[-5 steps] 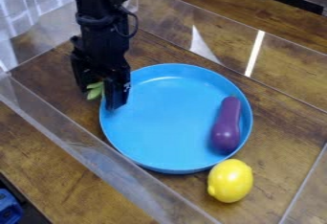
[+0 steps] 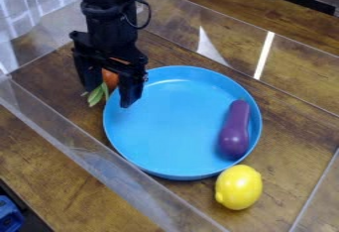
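Observation:
My black gripper (image 2: 109,75) hangs open at the upper left, over an orange carrot (image 2: 111,80) with green leaves (image 2: 97,95) just left of the plate. Part of the carrot is hidden behind the fingers. A blue plate (image 2: 163,137) holds a purple eggplant (image 2: 235,129) on its right side. A yellow lemon (image 2: 239,187) lies outside the plate at the lower right.
The wooden table (image 2: 54,162) has bare room at left and right. Clear plastic walls run along the left and lower left.
My gripper has turned and its fingers stand wider apart around the carrot, whose orange body shows more. The plate, eggplant and lemon are unchanged.

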